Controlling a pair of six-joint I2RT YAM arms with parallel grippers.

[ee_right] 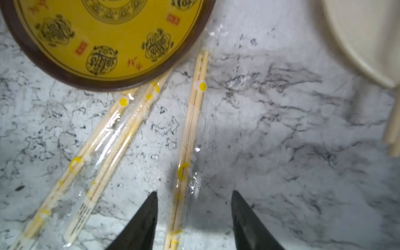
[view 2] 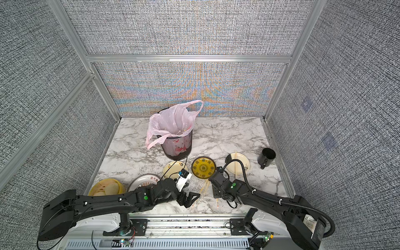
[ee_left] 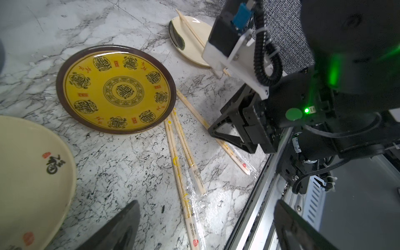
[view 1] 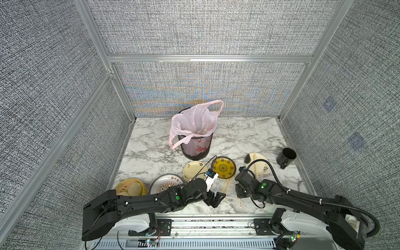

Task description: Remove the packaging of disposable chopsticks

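Note:
Three pairs of chopsticks in clear wrappers with yellow marks lie on the marble table. The right pair (ee_right: 189, 129) lies alone; the middle pair (ee_right: 120, 150) and the left pair (ee_right: 70, 175) lie side by side, their upper ends at the yellow plate (ee_right: 95, 75). My right gripper hangs over the right pair with its fingers apart, one on each side of it in the right wrist view. No contact shows there. My left gripper is wide open above the table, left of the right gripper, with nothing held.
A bin with a pink bag (view 1: 195, 125) stands at the back. Bare chopsticks (ee_right: 393, 129) rest on a cream plate (ee_right: 362, 41) at right, near a black mug (view 1: 286, 158). Left of the yellow plate are a cream plate (ee_left: 33, 179), a white plate (view 1: 160, 181) and a yellow basket (view 1: 139, 185).

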